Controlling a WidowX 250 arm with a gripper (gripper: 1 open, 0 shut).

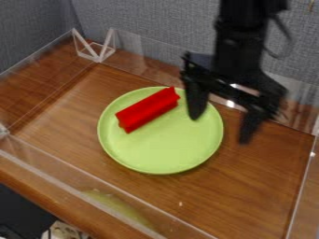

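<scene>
A red cylindrical block (147, 108) lies tilted diagonally on the left part of a round green plate (156, 149) on the wooden table. My black gripper (222, 112) hangs open over the plate's right side, apart from the red block, with its two fingers spread. It is dark and somewhat blurred, and it hides the plate's back right edge.
The bare table (249, 187) has free room at right and at left. Clear barriers line its front and back edges. A clear triangular bracket (93, 47) stands at the back left, against a grey padded wall.
</scene>
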